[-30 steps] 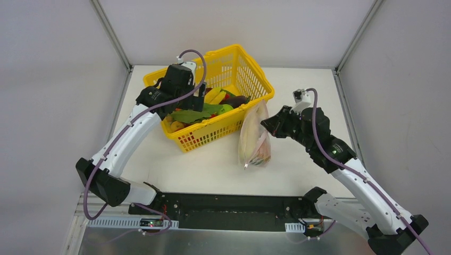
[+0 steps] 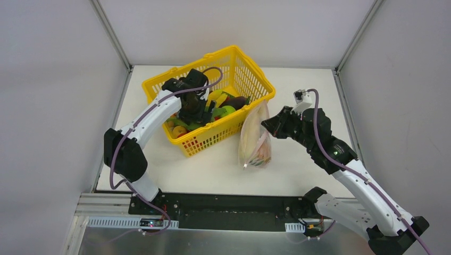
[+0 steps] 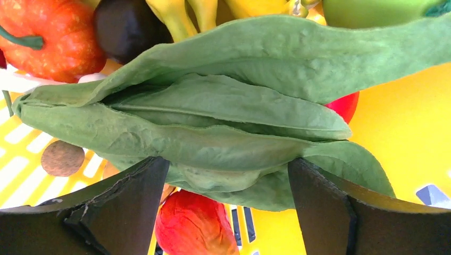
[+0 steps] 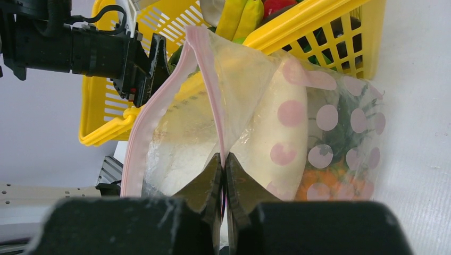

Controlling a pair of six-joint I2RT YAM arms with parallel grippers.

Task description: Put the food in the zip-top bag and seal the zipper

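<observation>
The zip top bag (image 4: 292, 117), clear with pink dots and a pink zipper strip, has a pale long food and orange-and-green food inside. My right gripper is shut on the bag's thin edge, and the mouth gapes to the left of the fingers. In the top view the bag (image 2: 254, 141) stands against the yellow basket's front. My left gripper is down in the basket over a green leafy vegetable (image 3: 213, 143). Its fingers (image 3: 141, 186) are spread, with the leaves between and beneath them; contact cannot be judged.
The yellow basket (image 2: 215, 135) holds more food: a pumpkin (image 3: 64, 42), an eggplant (image 2: 234, 102), bananas (image 2: 217, 97) and a red item (image 3: 194, 223). Its rim stands close to the bag. White table (image 2: 303, 170) lies bare in front and at the right.
My left arm has swung rightward and forward, and its gripper has come down among the food, over the leafy vegetable. The right arm and the bag have stayed in place.
</observation>
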